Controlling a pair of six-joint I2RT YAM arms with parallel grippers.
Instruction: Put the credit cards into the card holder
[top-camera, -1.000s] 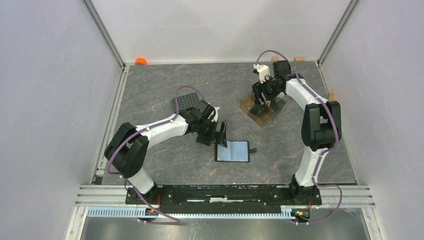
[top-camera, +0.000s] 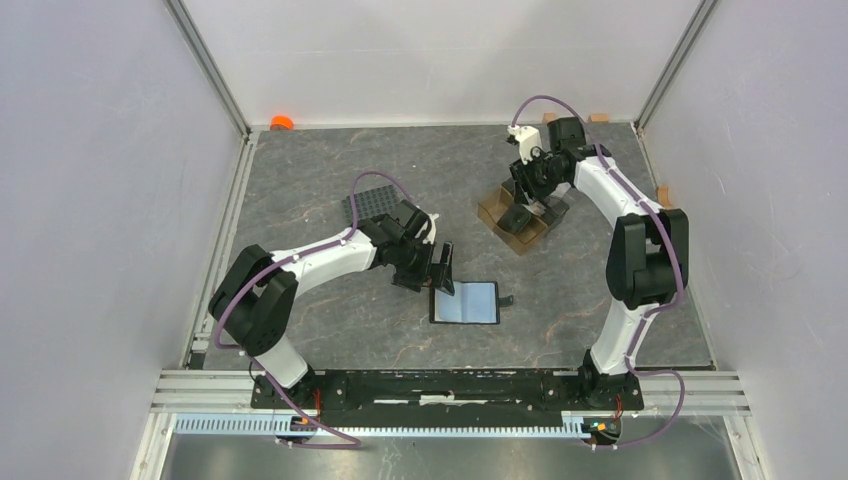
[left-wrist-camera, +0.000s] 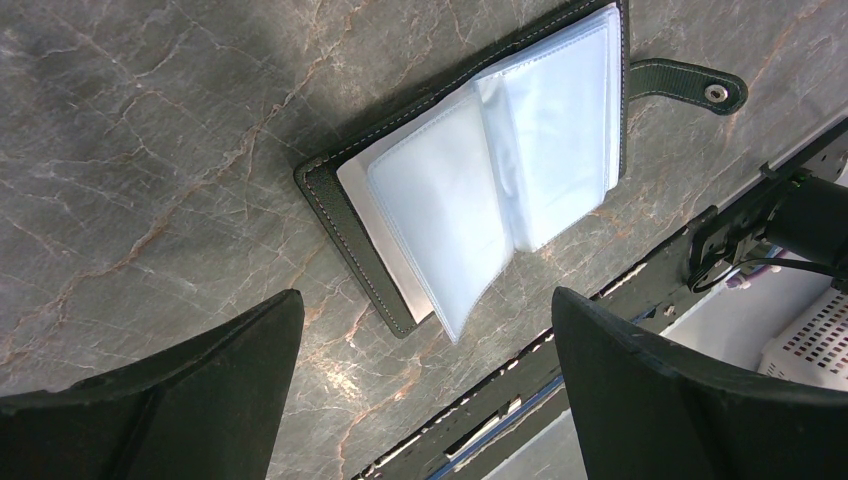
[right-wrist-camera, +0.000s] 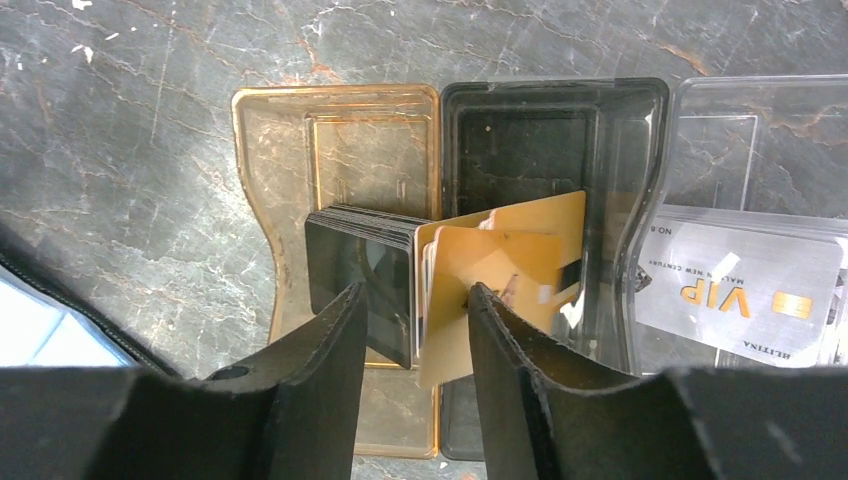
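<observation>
In the right wrist view my right gripper is part open over the card boxes, its fingertips apart. Black cards (right-wrist-camera: 355, 275) stand in the amber box (right-wrist-camera: 275, 180), under the gap between the fingers. Gold cards (right-wrist-camera: 480, 285) lean out of it over the dark box (right-wrist-camera: 525, 130); one fingertip overlaps the front gold card, and I cannot tell if they touch. The open card holder (left-wrist-camera: 350, 240), dark green with pale clear sleeves, lies flat on the table. Above its left end my left gripper hangs open with nothing between its fingers.
A clear box (right-wrist-camera: 765, 95) holding silver VIP cards (right-wrist-camera: 745, 290) adjoins the dark one. The holder's snap strap (left-wrist-camera: 685, 85) sticks out to its right. A dark ribbed pad (top-camera: 372, 202) lies behind the left arm. Bare table surrounds the holder.
The right gripper has shifted slightly and its fingers have drawn closer together. The boxes have moved a little to the left, and pale cards now tilt to the right. The left arm is still.
</observation>
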